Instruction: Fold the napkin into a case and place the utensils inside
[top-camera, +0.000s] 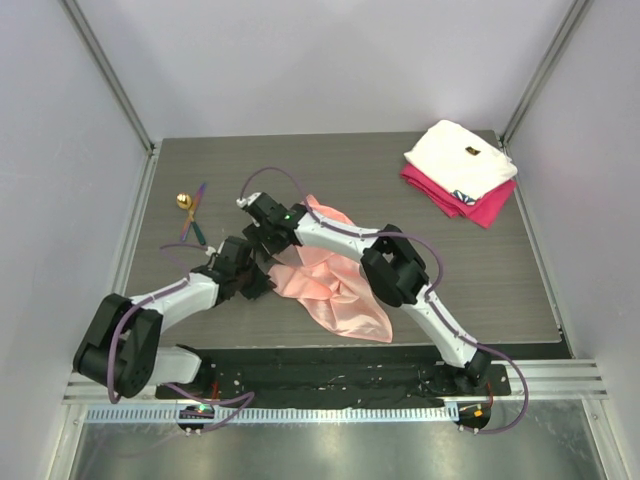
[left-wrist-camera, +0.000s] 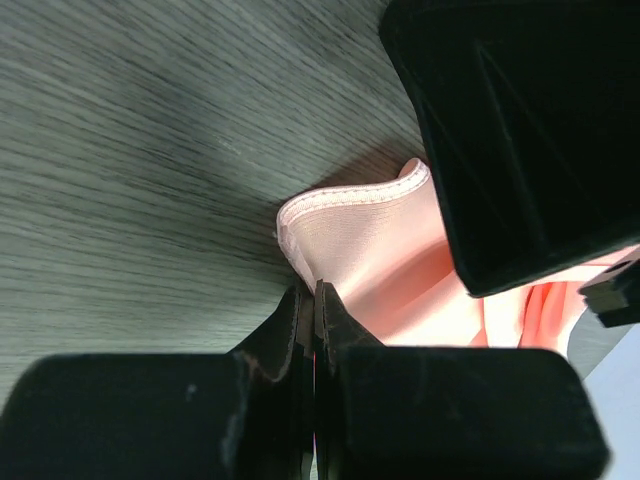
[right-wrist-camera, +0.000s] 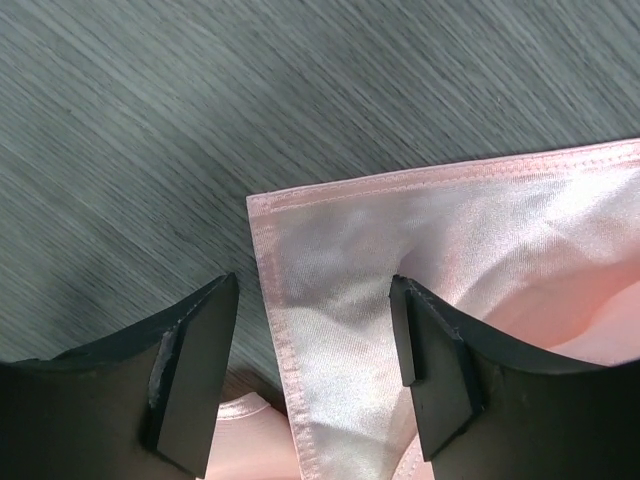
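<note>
A crumpled pink napkin (top-camera: 345, 300) covers the middle of the table's front half. My left gripper is shut on one hemmed corner of it, low over the wood. Over another flat corner, my right gripper stands open, one finger (right-wrist-camera: 205, 350) beyond the napkin's side edge and the other finger (right-wrist-camera: 425, 350) over the cloth. From the top view, the right gripper hides part of the napkin's left side. The utensils, a gold-headed piece (top-camera: 184, 201) and crossed coloured handles (top-camera: 197, 205), lie at the table's left.
A white folded cloth (top-camera: 450, 155) rests on a red one (top-camera: 490, 208) at the back right. Bare table lies behind the napkin and to its right. Both grippers are close together at the napkin's left side.
</note>
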